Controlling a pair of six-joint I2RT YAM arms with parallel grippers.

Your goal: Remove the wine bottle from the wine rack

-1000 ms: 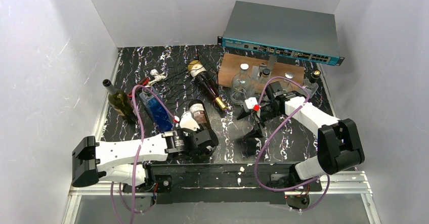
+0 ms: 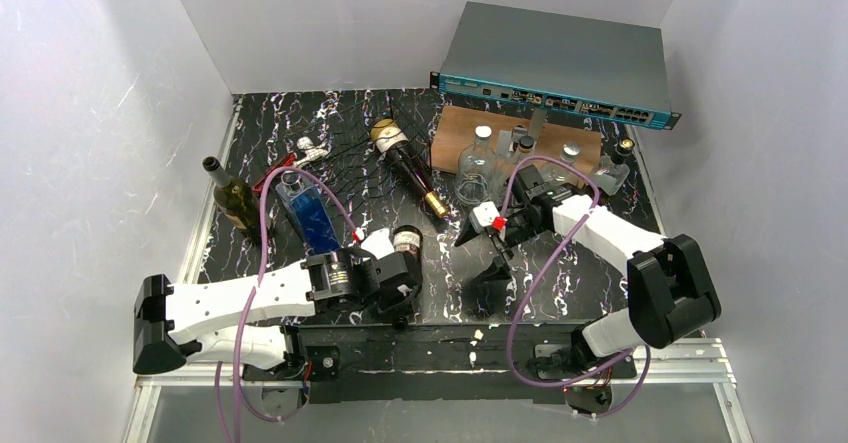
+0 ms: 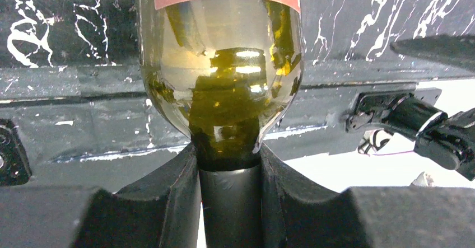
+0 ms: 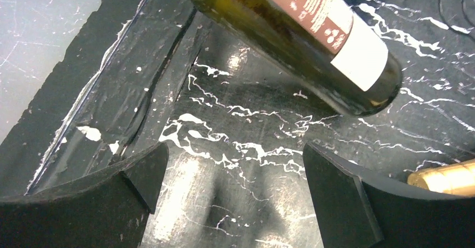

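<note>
A dark green wine bottle (image 3: 224,63) with a reddish label fills the upper middle of the left wrist view. My left gripper is shut on its neck. In the right wrist view the same bottle (image 4: 313,41) slants with its base lower right, seemingly held above the table. A second wine bottle (image 2: 408,163) with a gold cap lies on the black wire wine rack (image 2: 345,173). My right gripper stands open, nothing between its fingers, to the right of the held bottle.
A blue bottle (image 2: 312,218) and a standing green bottle (image 2: 238,203) are on the left. Several clear bottles, one of them a round bottle (image 2: 478,173), stand by a wooden board (image 2: 455,128). A rack-mount box (image 2: 560,53) overhangs the back right.
My left gripper has drawn slightly left, and the held bottle has become more upright, its base appearing lower in the top view. The right gripper has shifted slightly left.
</note>
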